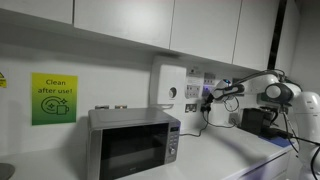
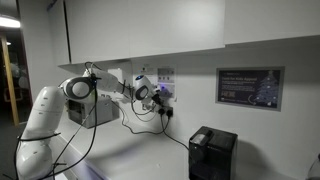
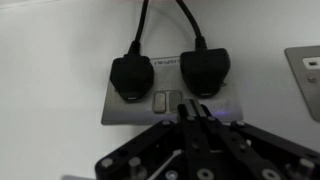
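Observation:
A metal double wall socket (image 3: 135, 112) fills the middle of the wrist view, with a black plug (image 3: 132, 75) at its left and another black plug (image 3: 205, 72) at its right. Two small rocker switches, a left switch (image 3: 159, 102) and a right switch (image 3: 175, 101), sit side by side between and below the plugs. My gripper is shut, with nothing visible between its fingers. Its tips appear just right of the right switch, below the right plug; whether they touch the plate cannot be told. In exterior view 2 the gripper (image 2: 157, 92) points at the wall.
Another wall plate (image 3: 309, 75) is at the right of the wrist view. Black cables run up from the plugs. A microwave (image 1: 132, 142) and a black appliance (image 2: 212, 153) stand on the counter (image 1: 215, 150). Cabinets (image 1: 125, 20) hang above; the counter's middle is mostly clear.

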